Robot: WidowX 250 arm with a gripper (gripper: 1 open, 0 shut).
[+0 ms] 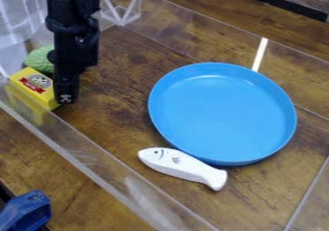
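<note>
My black gripper (pixel 64 86) is low at the left, shut, its tips down beside a yellow box (pixel 31 87) with a red label, which sits against the clear wall. Whether anything is between the fingers is hard to see. A green corn-like toy (pixel 38 58) lies behind the box, partly hidden by the arm.
A large blue plate (pixel 221 110) fills the right middle. A white fish-shaped item (pixel 183 166) lies in front of it. A blue object (pixel 23 212) is at the lower left, outside the clear wall. The back middle of the wooden surface is clear.
</note>
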